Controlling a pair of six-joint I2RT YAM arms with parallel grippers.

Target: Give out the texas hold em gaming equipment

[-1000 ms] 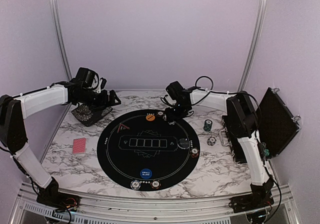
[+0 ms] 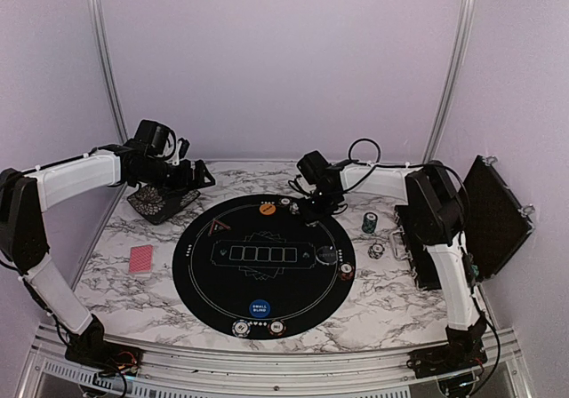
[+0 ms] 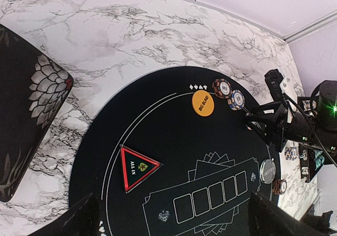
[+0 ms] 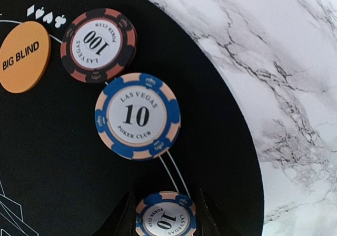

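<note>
Over the back right of the round black poker mat (image 2: 222, 282), my right gripper has its fingers on both sides of a blue-and-peach "10" chip (image 4: 166, 218). Whether they press on it is unclear. Beside it on the mat lie another blue "10" chip (image 4: 138, 116), a dark red "100" chip (image 4: 96, 45) and the orange BIG BLIND disc (image 4: 23, 57). My left gripper (image 2: 201, 176) hangs open and empty at the back left. The red ALL IN triangle (image 3: 137, 168) and a pale dealer disc (image 3: 267, 171) lie on the mat, with the blue SMALL BLIND disc (image 2: 259, 308) near its front edge.
A dark patterned case (image 2: 162, 204) and a red card deck (image 2: 140, 258) are at the left. On the right stand a chip stack (image 2: 369, 223), more chips (image 2: 376, 250) and an open black case (image 2: 491, 220). Two chip piles (image 2: 241, 328) sit at the mat's front edge.
The left arm and the pieces on the mat stay where they were.
</note>
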